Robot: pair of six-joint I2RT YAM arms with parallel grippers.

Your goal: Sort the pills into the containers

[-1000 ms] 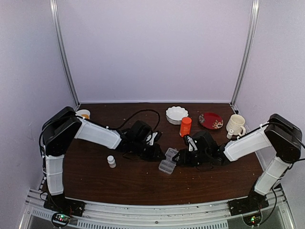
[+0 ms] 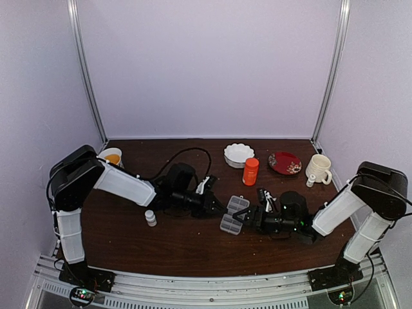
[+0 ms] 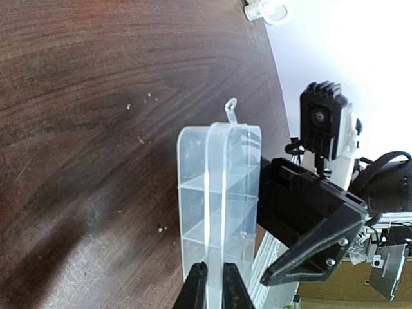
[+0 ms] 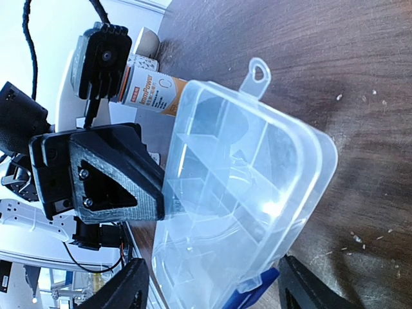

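A clear pill organizer (image 2: pixel 231 224) with several compartments and a small hanging tab is between my two grippers, near the middle of the table. My left gripper is shut on its edge, and the box appears edge-on in the left wrist view. My right gripper stands open, its fingers spread on either side of the box's near end. A bit of blue (image 4: pixel 254 293) shows under that end; what it is I cannot tell. A white bottle (image 2: pixel 150 217) lies or stands left of the box, and an orange bottle (image 2: pixel 251 172) stands behind it. No pills are discernible inside.
Along the back are a white scalloped bowl (image 2: pixel 239 154), a red plate (image 2: pixel 285 163) and a cream mug (image 2: pixel 318 168) with a small white bottle (image 2: pixel 310 181) beside it. A white cup (image 2: pixel 112 155) with orange inside is partly behind the left arm. The front of the table is clear.
The box has shifted slightly right and up and turned, with the left gripper moving right too. The right gripper moved a little toward the front of the table.
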